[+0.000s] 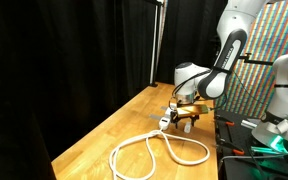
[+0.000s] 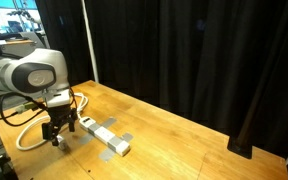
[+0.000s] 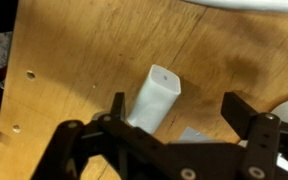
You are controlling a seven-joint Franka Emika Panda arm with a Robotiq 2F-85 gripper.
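Observation:
A small pale block [image 3: 156,95] stands on the wooden table, seen from above in the wrist view. It appears beneath the gap of my gripper, closer to the left finger, with bare wood showing between it and the right one. Both black fingers are spread wide and hold nothing. In exterior view 2 the block [image 2: 59,142] is a small light shape just under the gripper [image 2: 59,127]. Exterior view 1 shows it small and partly mixed with the dark fingers.
A white power strip [image 2: 106,134] lies close by on the table, with grey patches around it. Its thick white cable [image 1: 114,158] loops across the wood. Much of the table [image 2: 194,140] away from the arm is clear, with a dark curtain behind.

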